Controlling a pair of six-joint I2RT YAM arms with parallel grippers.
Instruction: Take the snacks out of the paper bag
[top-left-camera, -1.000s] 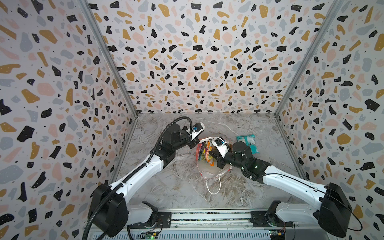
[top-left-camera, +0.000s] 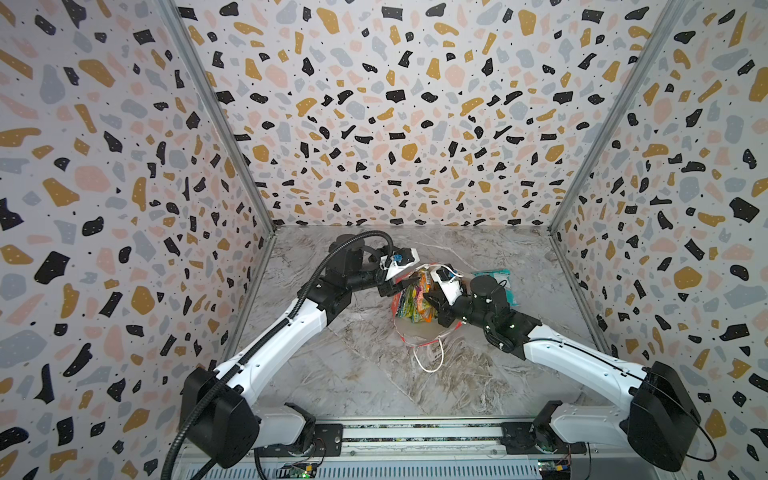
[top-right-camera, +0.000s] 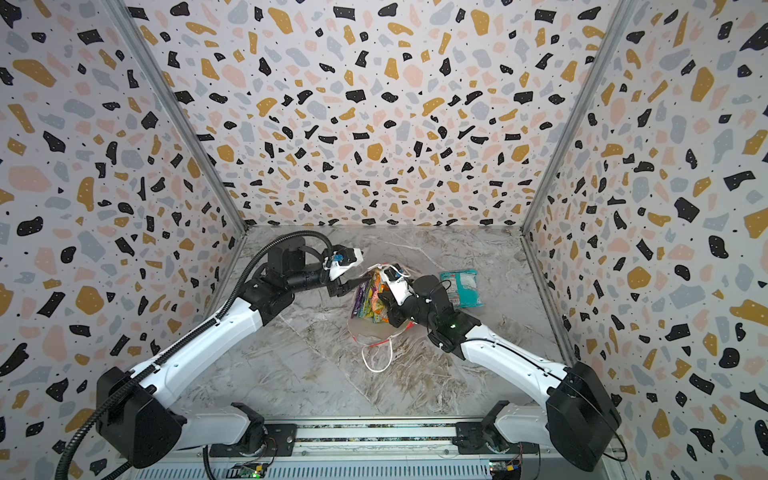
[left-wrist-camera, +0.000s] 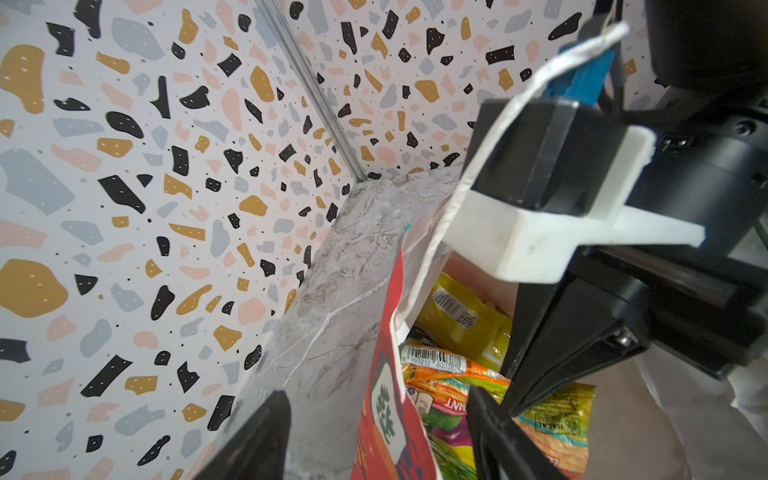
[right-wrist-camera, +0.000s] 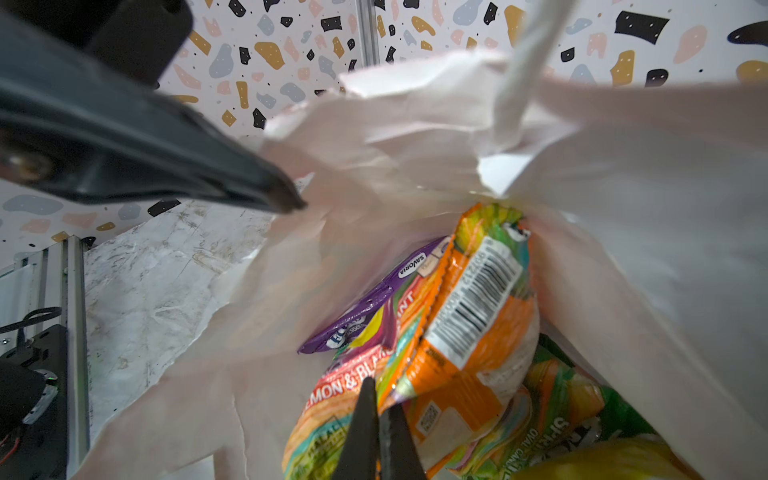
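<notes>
The paper bag (top-left-camera: 428, 331) lies open at the table's centre, snack packets (top-left-camera: 413, 304) inside. My left gripper is open at the bag's red-printed rim, which shows between its fingers in the left wrist view. My right gripper is shut inside the bag, its tips against an orange snack packet (right-wrist-camera: 472, 312); whether any of the wrapper is between them cannot be told. A purple packet (right-wrist-camera: 336, 332) and green packets (right-wrist-camera: 544, 408) lie around it. A white handle (left-wrist-camera: 488, 160) loops up over the right gripper.
A teal packet (top-right-camera: 468, 288) lies on the table behind the right arm, right of the bag. The marble table (top-right-camera: 296, 360) is clear at front and back left. Patterned walls enclose the sides and back.
My left gripper has moved right toward the bag's opening. My right gripper and the bag have shifted slightly back over the last second.
</notes>
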